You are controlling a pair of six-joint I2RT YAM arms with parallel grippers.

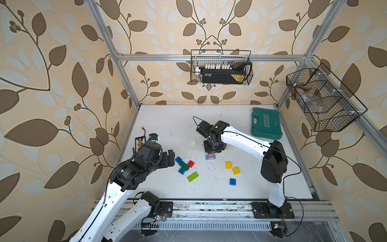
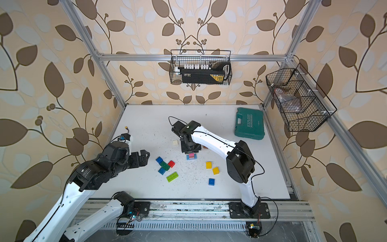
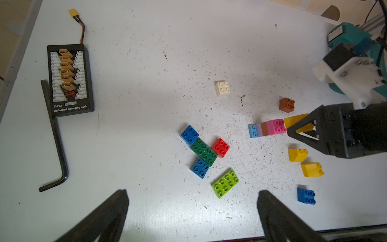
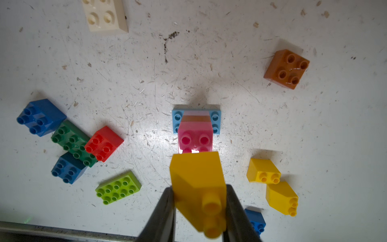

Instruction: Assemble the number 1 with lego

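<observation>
A light-blue plate (image 4: 216,125) carries a stack topped by a pink brick (image 4: 195,135), with purple and brown layers beneath. My right gripper is shut on a yellow brick (image 4: 196,173), held above and just in front of the pink brick. My left gripper (image 1: 170,158) hangs at the table's left, open, with nothing between its fingers; in the left wrist view its fingers frame bare table and bricks below.
Loose bricks lie around: blue, green (image 3: 203,151), red (image 3: 220,147), lime (image 3: 225,183), white (image 3: 222,88), brown (image 3: 287,104) and yellow (image 3: 298,154). A charging plate (image 3: 70,80), hex key (image 3: 56,149) and teal case (image 1: 266,123) sit near the edges.
</observation>
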